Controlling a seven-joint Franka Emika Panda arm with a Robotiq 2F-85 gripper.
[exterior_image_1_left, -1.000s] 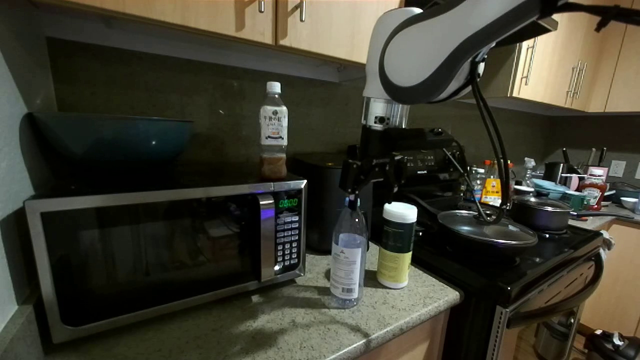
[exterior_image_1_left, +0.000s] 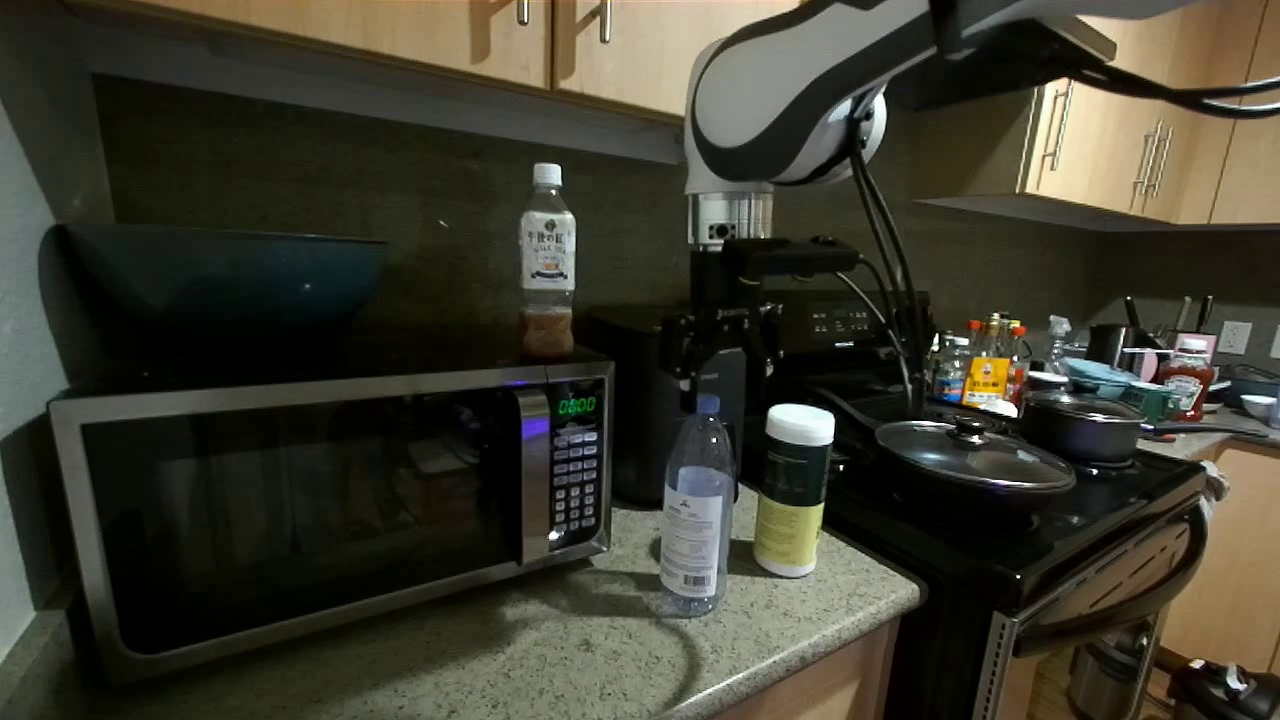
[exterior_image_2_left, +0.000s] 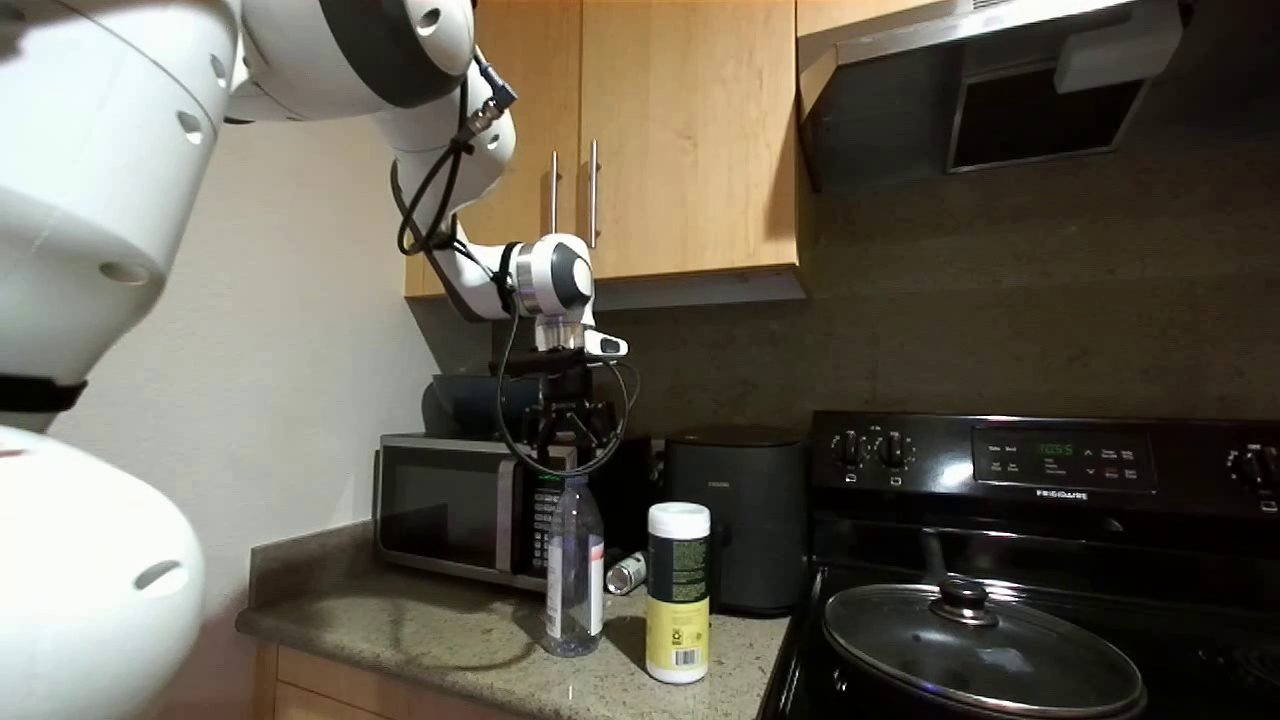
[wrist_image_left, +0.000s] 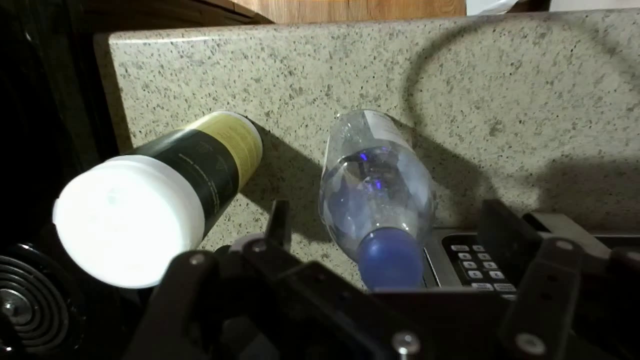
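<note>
A clear plastic bottle with a blue cap (exterior_image_1_left: 696, 528) stands upright on the counter, close to the microwave's right front corner. My gripper (exterior_image_1_left: 723, 366) hangs just above it, pointing down, fingers open. In the wrist view the bottle's blue cap (wrist_image_left: 391, 259) lies between the two spread fingers, one finger (wrist_image_left: 279, 225) on its left and the other on its right; neither touches it. To the bottle's right stands a white-lidded canister (exterior_image_1_left: 793, 492) with a dark and yellow label. From the second exterior view the bottle (exterior_image_2_left: 575, 576) is directly under the gripper.
The microwave (exterior_image_1_left: 324, 504) carries a labelled drink bottle (exterior_image_1_left: 548, 258) and a large teal bowl (exterior_image_1_left: 228, 276). Behind stands a black appliance (exterior_image_2_left: 738, 522). A lidded pan (exterior_image_1_left: 974, 456) sits on the stove to the right. Counter space (wrist_image_left: 510, 102) in front is clear.
The arm and gripper have shifted left in exterior view 1, from above the gap between bottle and canister to over the bottle. The bottle and canister have stayed put.
</note>
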